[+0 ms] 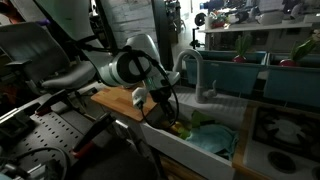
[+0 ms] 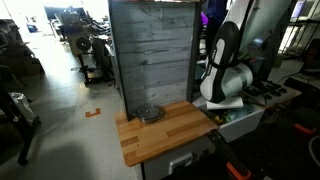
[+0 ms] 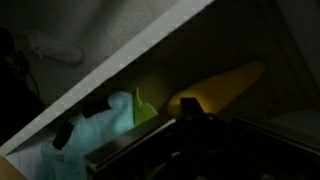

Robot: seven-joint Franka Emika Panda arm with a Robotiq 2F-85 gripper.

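My gripper looks shut in the dark lower part of the wrist view, with nothing visible between its fingers. Close by lies an elongated yellow-orange object [image 3: 218, 88], partly covered by the gripper. A small green object [image 3: 143, 108] and a light blue cloth [image 3: 98, 133] are to its left. In exterior view 1 the arm reaches down into a white-walled basin [image 1: 195, 155], where the yellow object [image 1: 180, 130] sits near the fingers and the teal cloth [image 1: 213, 138] to the right. The fingertips are hard to make out there.
A curved faucet [image 1: 200, 68] rises behind the basin. A stove top [image 1: 285, 130] stands to the right and a wooden counter [image 2: 165, 133] to the left, with a metal bowl [image 2: 148, 112] on it. Teal planters [image 1: 235, 77] line the back.
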